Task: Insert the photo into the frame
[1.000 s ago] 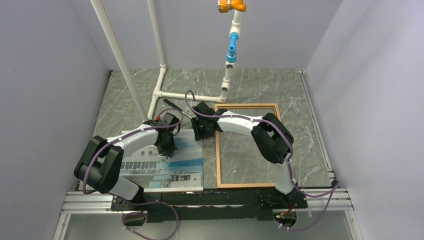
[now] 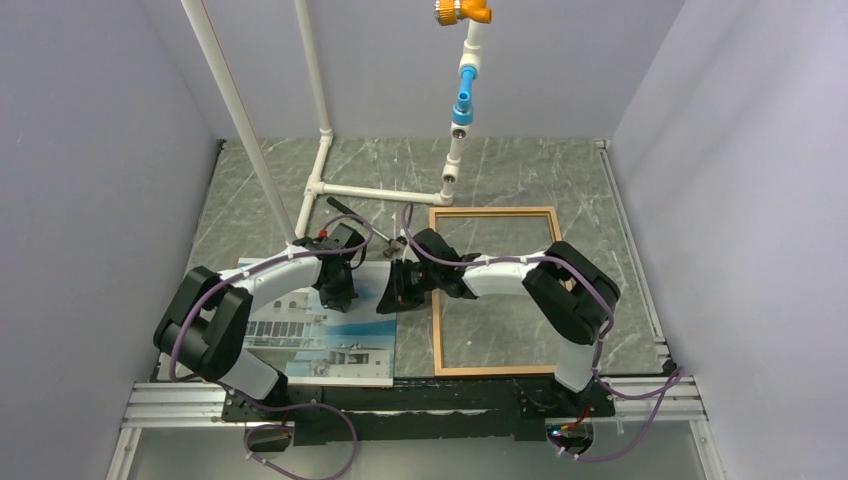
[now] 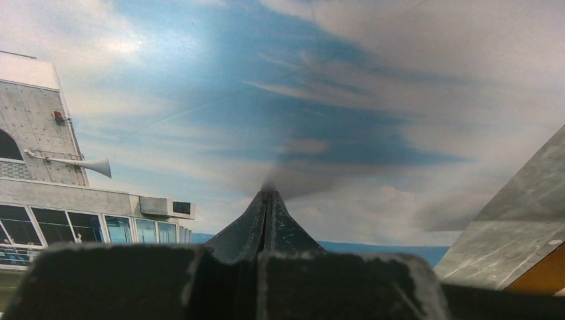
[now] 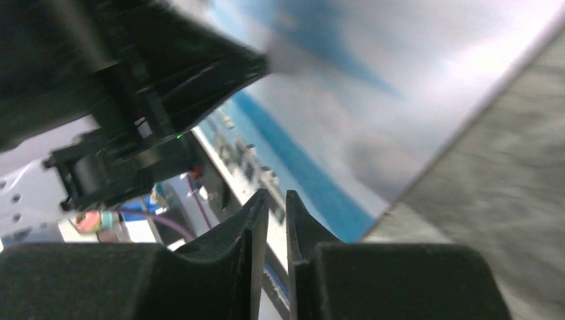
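Observation:
The photo (image 2: 368,335), printed with buildings under a blue sky, lies flat on the marbled table at the left, partly covered by my left arm. To its right is the wooden frame (image 2: 495,371), empty inside with the table showing through. My left gripper (image 2: 338,304) points down at the middle of the photo; in the left wrist view its fingertips (image 3: 268,197) meet over the sky, nothing seen between them. Near the photo's right edge hovers my right gripper (image 2: 386,309), a narrow empty gap between its fingers. The right wrist view is blurred.
Behind the photo lies a dark-handled tool (image 2: 345,208), partly hidden by the arms. White pipes (image 2: 385,193) stand at the back. My right arm crosses above the frame. Bare table (image 2: 615,270) shows on the right.
The photo has slid slightly to the left. My right gripper has come forward along the photo's right edge and a little left. The left gripper has shifted slightly.

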